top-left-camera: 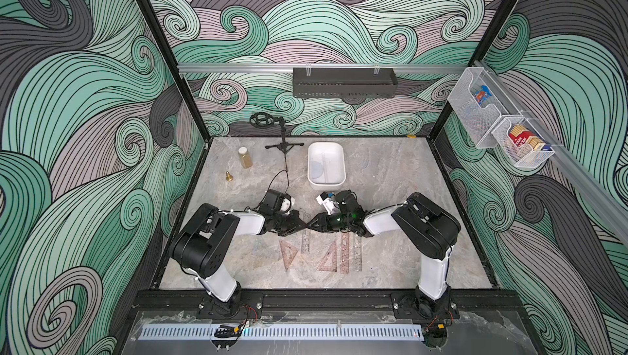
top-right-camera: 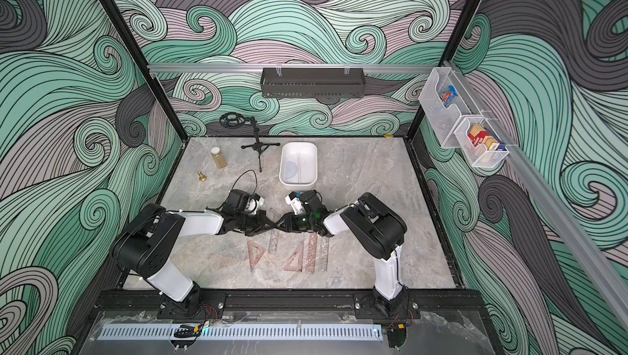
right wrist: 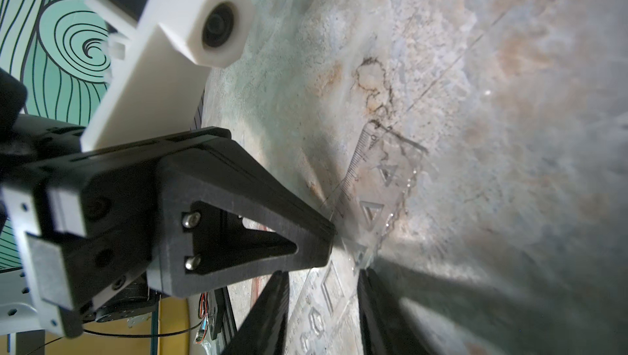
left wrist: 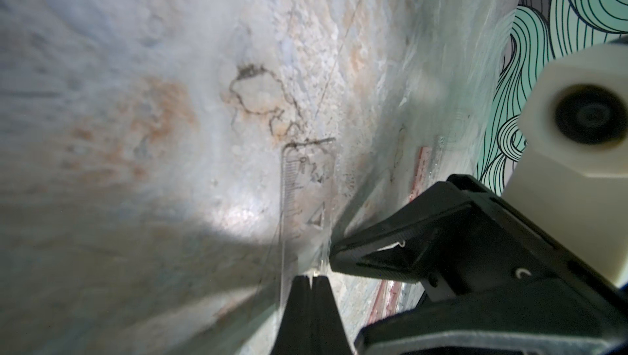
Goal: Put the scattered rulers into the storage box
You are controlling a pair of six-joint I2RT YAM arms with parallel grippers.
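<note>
A clear plastic ruler lies flat on the table between my two grippers. My left gripper is shut with nothing between its fingertips, which stand over the ruler. From the other side my right gripper stands open, its fingers apart above the ruler, not holding it. Nearer the front edge lie a pink triangle, another pink triangle, a pink ruler and a second clear ruler. The white storage box stands behind the grippers, with a clear round piece inside.
A black stand, a bottle and a small brass object occupy the back left. Open table lies right of the box. The two grippers' tips are very close together.
</note>
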